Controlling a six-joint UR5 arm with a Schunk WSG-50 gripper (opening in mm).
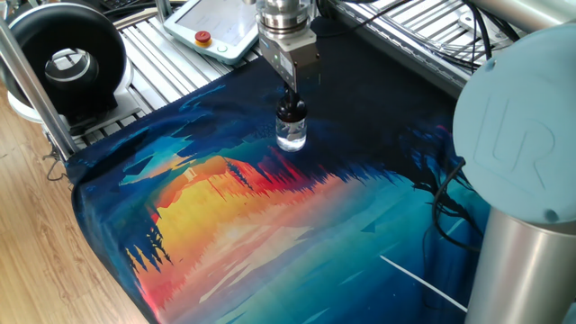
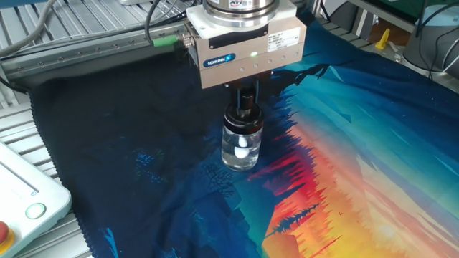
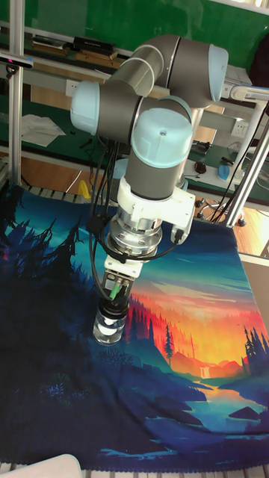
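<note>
A small clear jar with a black top (image 2: 242,147) stands upright over the dark part of the printed cloth, with clear liquid and something white showing inside. Directly above it, my gripper (image 2: 246,99) points straight down, its dark fingers at the narrow upper part of the black top. Black against black hides whether the fingers press on it. From the side, the jar (image 1: 291,135) lines up under the gripper (image 1: 291,101); whether its base touches the cloth is hard to tell. The third view also has the jar (image 3: 108,327) below the arm, with the fingertips mostly hidden.
The printed cloth (image 1: 270,243) covers the table and is otherwise clear around the jar. A teach pendant with a red button (image 1: 203,38) lies at the table's back edge. A black round object (image 1: 67,67) is at the far left. Part of the arm (image 1: 522,126) fills the right side.
</note>
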